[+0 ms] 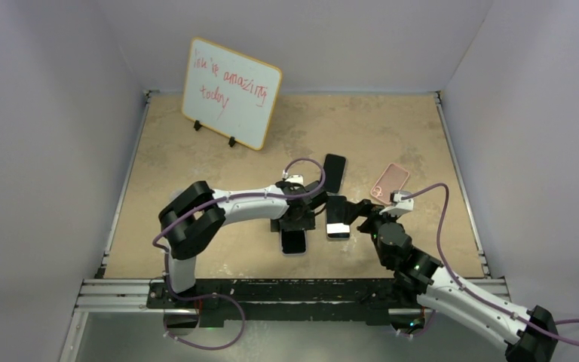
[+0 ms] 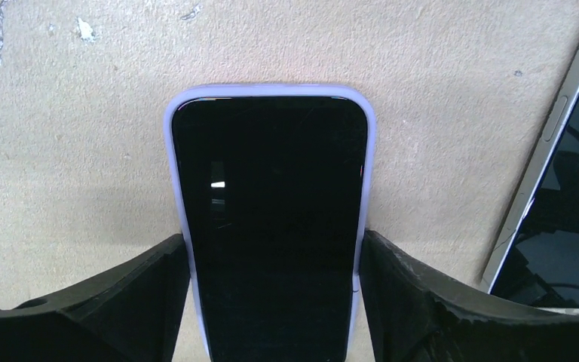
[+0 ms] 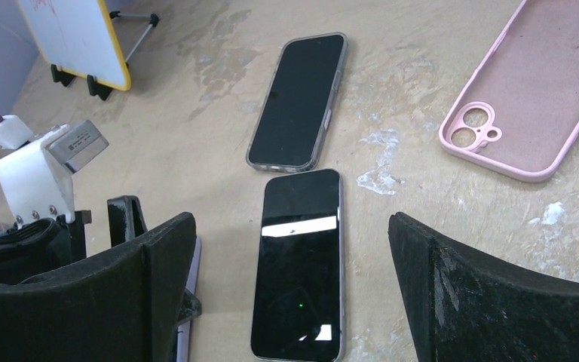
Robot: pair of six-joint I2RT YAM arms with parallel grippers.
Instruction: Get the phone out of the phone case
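Observation:
A black-screened phone lies face up inside a lilac phone case, whose rim shows around the screen. My left gripper straddles them from above, one fingertip at each long side of the case. The fingertips overlap the case's edges in the left wrist view; whether they press on it I cannot tell. In the top view the left arm covers the far part of this phone. To the right, my right gripper is held open above the table, nothing between its fingers.
A bare phone lies just right of the cased one. Behind it is another phone in a clear-looking case. An empty pink case rests at the right. A whiteboard stands at the back left.

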